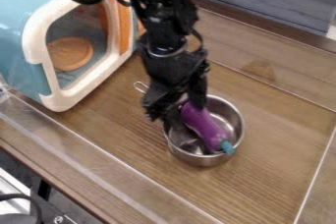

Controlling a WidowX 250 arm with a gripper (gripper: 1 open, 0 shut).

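A small steel pot [226,152] with a thin wire handle stands on the wooden counter at the centre right. A purple eggplant [207,132] with a teal tip lies in it. My black gripper [182,118] is lowered over the pot's left part, at the eggplant's upper end. Its fingers are dark and overlap the pot, so I cannot tell whether they are open or shut on anything.
A light blue and white toy oven [27,31] with a round tan disc inside stands at the upper left. The counter's front edge and a cable are at the lower left. The right side of the counter is clear.
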